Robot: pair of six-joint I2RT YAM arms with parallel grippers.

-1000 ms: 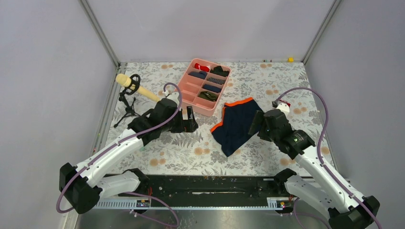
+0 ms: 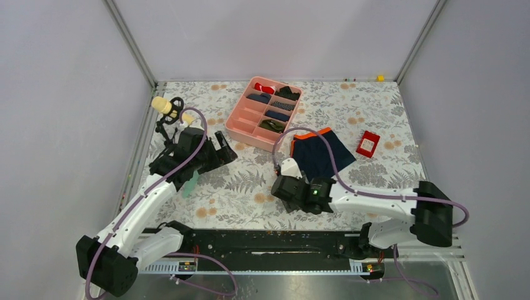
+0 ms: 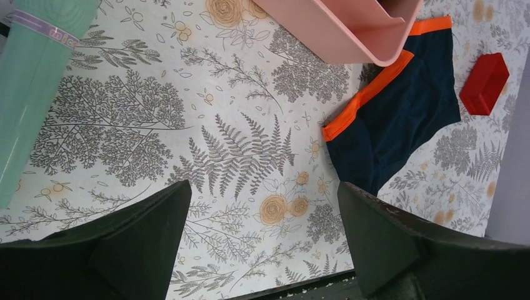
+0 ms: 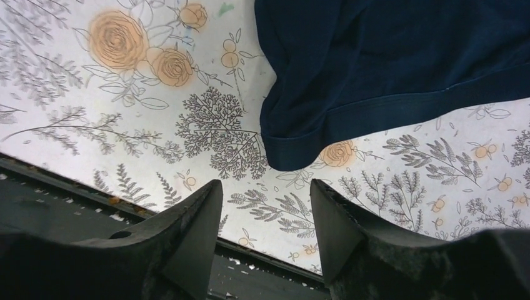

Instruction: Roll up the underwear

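Navy underwear with an orange waistband [image 2: 320, 152] lies loosely spread on the patterned table, right of the box. Its near corner is folded over in the right wrist view, where the navy cloth [image 4: 375, 62] fills the upper right. My right gripper hangs just beyond that corner, fingers apart with bare table between them; in the top view its arm covers the cloth's near end. My left gripper stands open over the table left of the underwear [image 3: 394, 106], well apart from it and empty.
A pink divided box [image 2: 247, 115] holds several rolled garments at the back. The red container [image 2: 368, 144] sits at right. A green cylinder [image 3: 37, 81] lies at left, near a black stand with a cream tube [image 2: 164, 106]. Middle front is clear.
My right arm has swung left and toward the front, from the cloth's right side to its near end. The left gripper has drawn back leftward. The underwear's visible part looks unmoved.
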